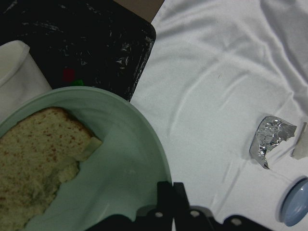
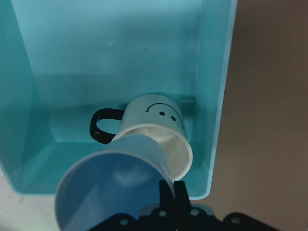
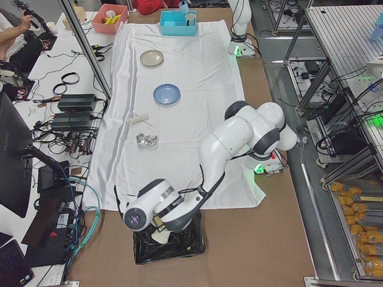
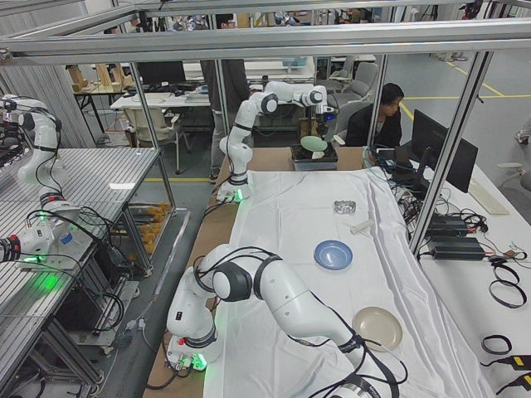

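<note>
My left gripper is shut on the rim of a green plate [image 1: 120, 168] holding a slice of bread [image 1: 38, 159], above a black-lined bin [image 3: 143, 251] with a white cup [image 1: 14, 72]. My right gripper is shut on the rim of a light blue cup [image 2: 106, 187], over a cyan tub [image 2: 110, 57] with a smiley mug [image 2: 159, 115] standing upright inside.
On the white cloth lie crumpled foil [image 3: 146, 140], a white strip [image 3: 139, 118], a blue plate [image 3: 166, 94] and a beige plate [image 3: 152, 58]. A red basket [image 3: 109, 18] stands at the far left.
</note>
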